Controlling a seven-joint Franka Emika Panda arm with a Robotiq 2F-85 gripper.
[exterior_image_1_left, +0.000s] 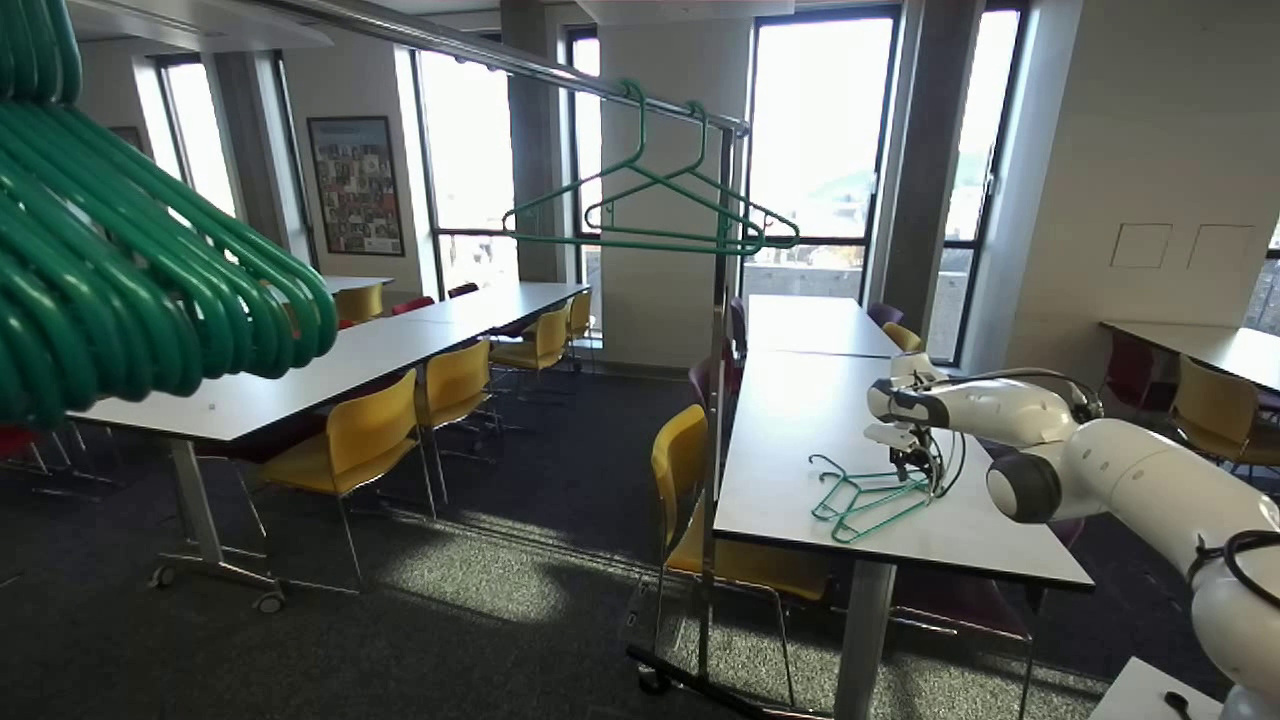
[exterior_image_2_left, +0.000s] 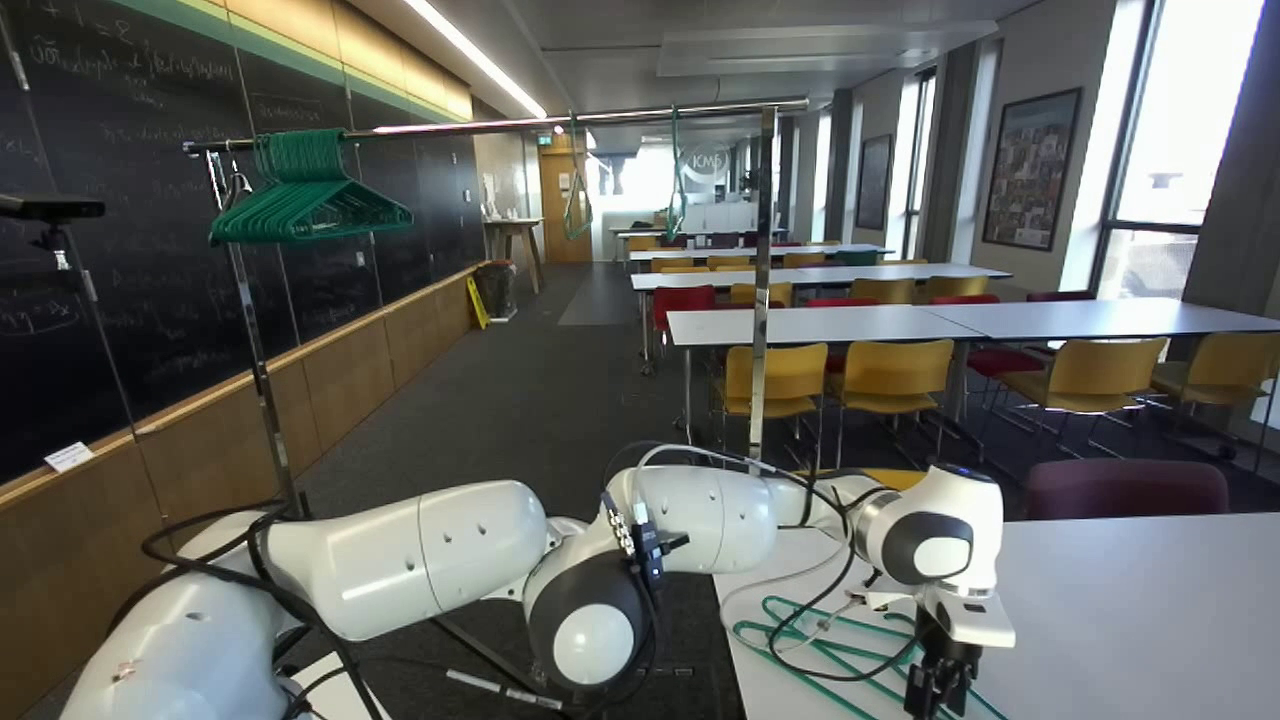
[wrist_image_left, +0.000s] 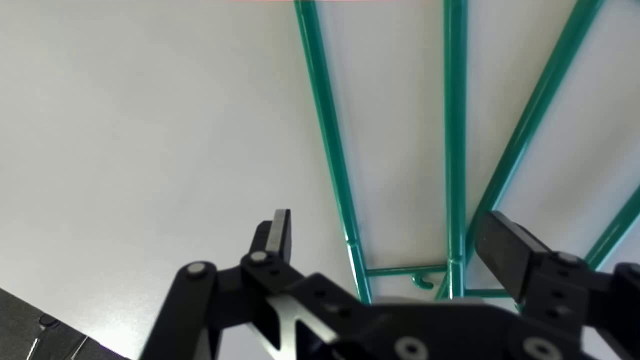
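Observation:
Green plastic hangers lie overlapping on the white table, their hooks pointing left in exterior view 1. Over their right end is my gripper, pointing down with its fingers wide apart. Seen from the wrist, a green hanger bar and another upright bar run into the space between the fingers. A slanted bar passes close to the right finger. Nothing is gripped. The lower ends of the bars disappear behind the gripper body.
A metal clothes rail stands beyond the arm. Two green hangers hang near one end, and a dense bunch of hangers at the other. A yellow chair stands by the table, beside the rail's post. The table's far part is clear.

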